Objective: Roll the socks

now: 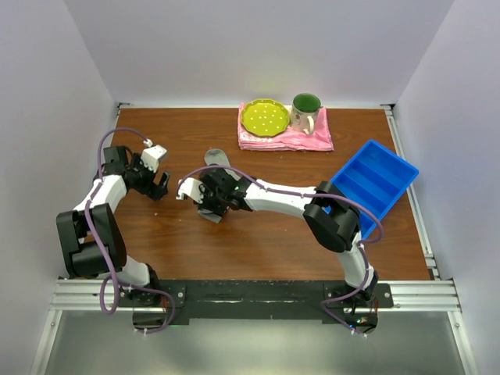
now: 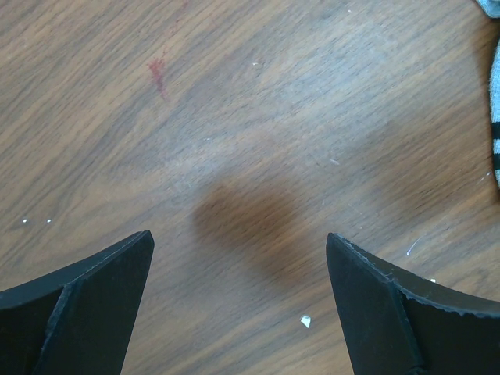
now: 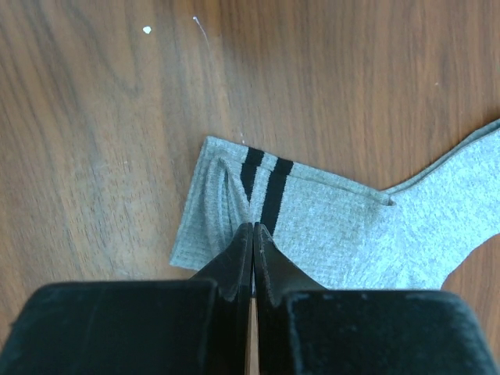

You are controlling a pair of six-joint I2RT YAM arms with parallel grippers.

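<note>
Grey socks with two black stripes near the cuff [image 3: 328,219] lie flat on the table, with a fold of cloth raised near the cuff end. In the top view the toe part [image 1: 216,158] and a bit of the cuff [image 1: 209,215] show; the right arm covers the middle. My right gripper is shut over the striped cuff, with no cloth visible between its fingertips. Off to the left, over bare wood, my left gripper stands open and empty. Sock edges [image 2: 495,117] enter its wrist view at the right.
A blue bin [image 1: 376,183] stands at the right. At the back, a green plate [image 1: 265,117] and a mug [image 1: 305,113] rest on a pink cloth [image 1: 285,143]. Bare table lies in front of the socks and between the two grippers.
</note>
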